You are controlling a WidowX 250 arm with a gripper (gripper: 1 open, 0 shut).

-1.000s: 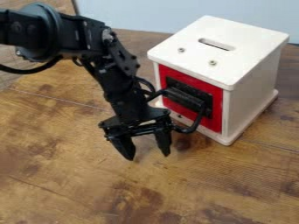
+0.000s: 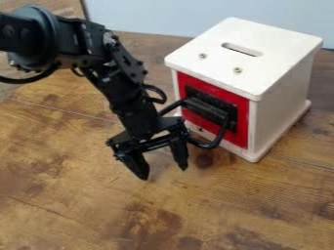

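Note:
My black gripper [image 2: 160,166] points down, low over the wooden floor, left of and in front of a white wooden box [image 2: 274,98]. Its two fingers stand apart with nothing visible between them. The box has a red front panel [image 2: 243,135] with a black fixture [image 2: 209,111] on it, and a slot and two screws on top. A black bar or cable runs from the fixture down behind my gripper; where it ends is unclear.
The wooden surface [image 2: 117,215] is clear in front of and left of the gripper. A pale wall runs along the back.
My arm and gripper have shifted very slightly to the left. The box has not moved.

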